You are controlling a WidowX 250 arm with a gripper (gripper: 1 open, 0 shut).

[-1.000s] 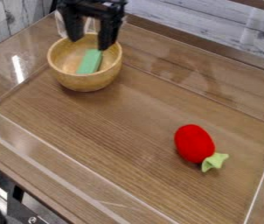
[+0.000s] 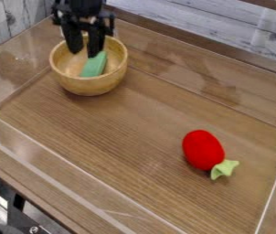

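Note:
A wooden bowl (image 2: 88, 79) sits at the upper left of the table, with a green oblong object (image 2: 94, 63) inside it. My gripper (image 2: 86, 28) is over the bowl at the top edge of the camera view, dark and blurred; its two fingers reach down toward the green object, and nothing hangs from it. A red object with a pale green leafy tip (image 2: 204, 150) lies at the lower right.
The wooden table (image 2: 116, 164) is clear across the middle and front. A pale wall (image 2: 13, 23) borders it at the upper left.
My gripper has lowered slightly toward the bowl, now smaller at the top edge. The bowl stays in place; the red object stays in place.

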